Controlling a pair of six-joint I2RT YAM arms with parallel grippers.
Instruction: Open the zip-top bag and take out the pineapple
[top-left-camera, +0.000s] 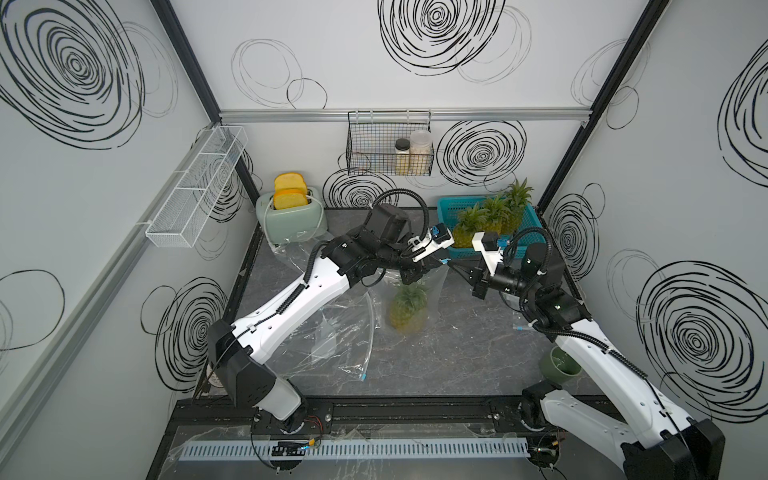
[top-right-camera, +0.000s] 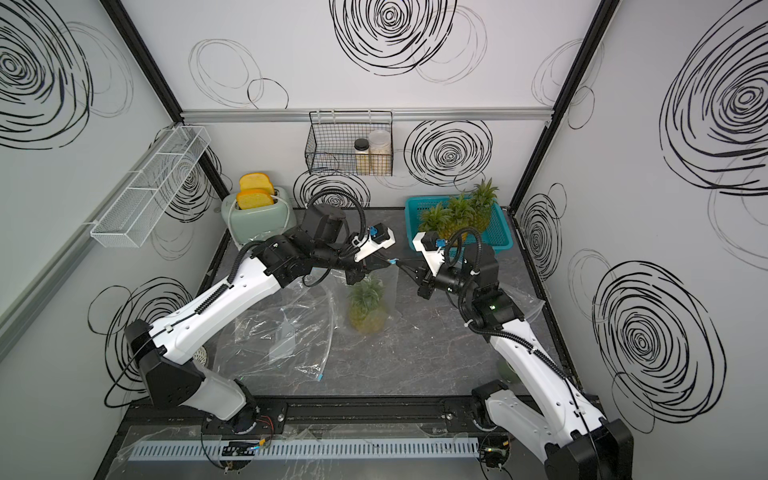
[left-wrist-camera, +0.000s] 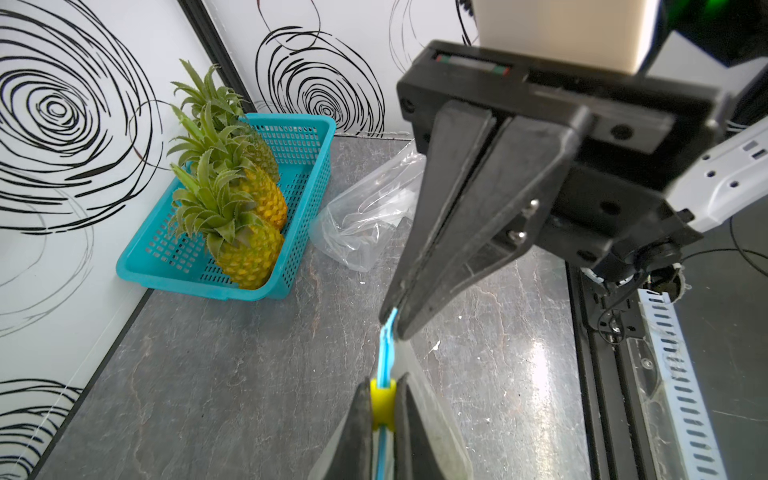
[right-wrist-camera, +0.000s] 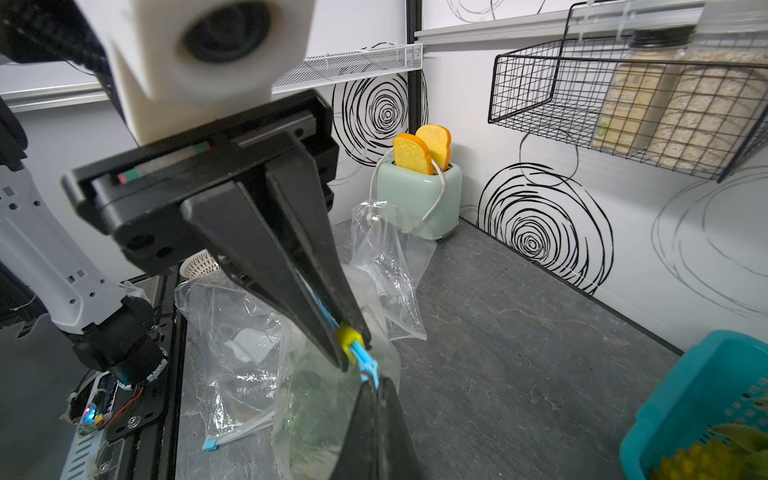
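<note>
The pineapple (top-left-camera: 408, 306) sits inside the clear zip top bag (top-right-camera: 389, 294), upright in the middle of the table. My left gripper is shut on the yellow zip slider (left-wrist-camera: 384, 406). A short way off, my right gripper is shut at the end of the blue zip strip (right-wrist-camera: 364, 360), whose tip runs between its fingertips. Blue strip shows between the slider and the right fingertips in both wrist views. Whether the bag's mouth has parted behind the slider cannot be made out.
A teal basket (left-wrist-camera: 308, 216) with several pineapples stands at the back right. Empty clear bags (right-wrist-camera: 232, 352) lie left of the pineapple; the green toaster (right-wrist-camera: 420, 192) is at the back left. A green cup (top-left-camera: 561, 364) stands front right. Bare table lies right of the bag.
</note>
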